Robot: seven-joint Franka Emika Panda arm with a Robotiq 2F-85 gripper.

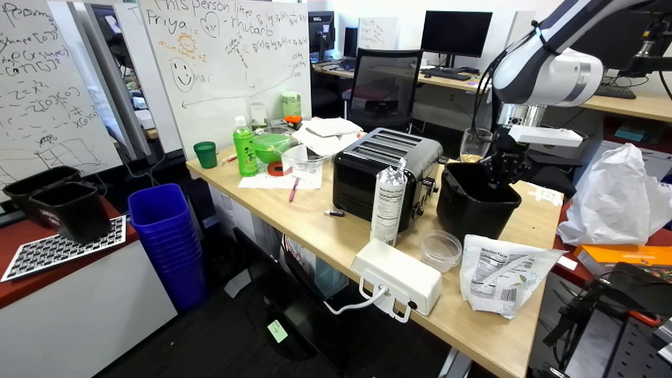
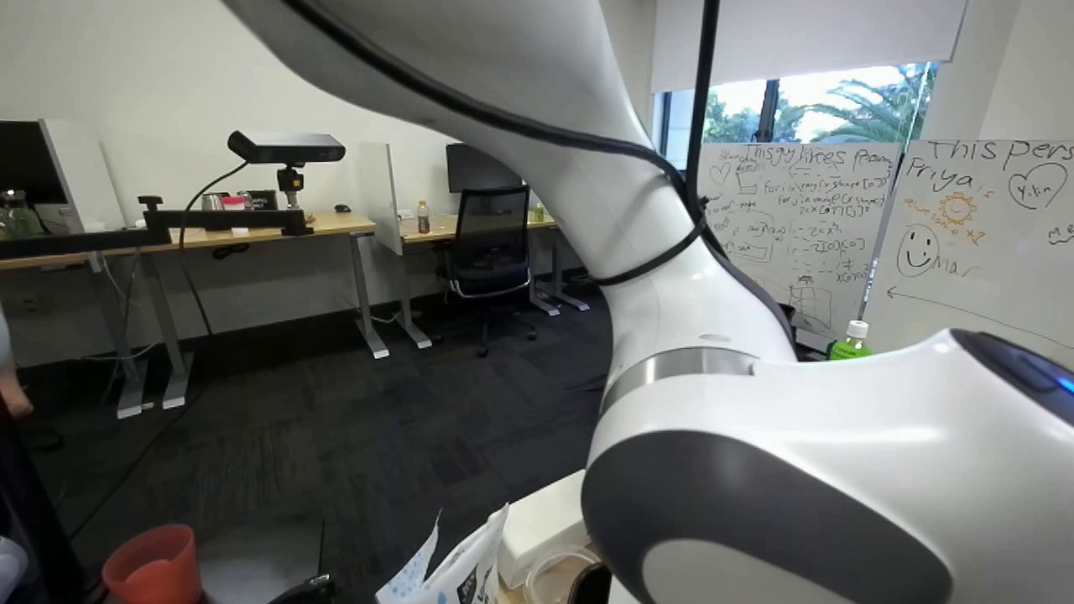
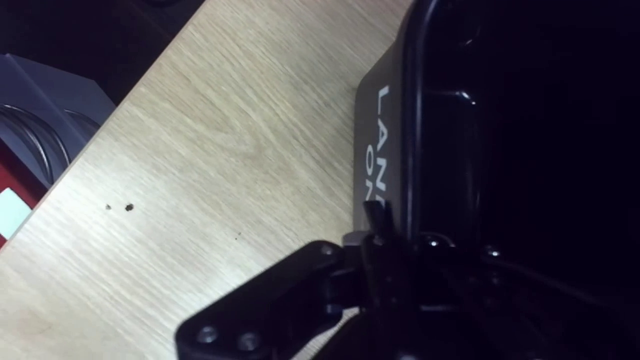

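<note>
A black bin [image 1: 472, 211] stands on the wooden table, right of the toaster. My gripper [image 1: 499, 179] reaches down over its far right edge. From the wrist view, white letters beginning "LAN" mark the bin's outer wall [image 3: 379, 132], and the dark rim [image 3: 411, 120] runs down into the fingers. My gripper is shut on that rim, one finger [image 3: 378, 222] outside the wall and the other lost in the dark interior. What lies inside the bin is too dark to see. In exterior view 2 the arm hides both gripper and bin.
Close to the bin are a black toaster [image 1: 384, 167], a clear round tub [image 1: 441, 250], a white pouch [image 1: 507, 274] and a glass [image 1: 473, 146] behind. A foil-topped tube [image 1: 388, 205] and a white box [image 1: 397, 274] stand nearer the front edge. Bare tabletop [image 1: 535, 217] lies to the right.
</note>
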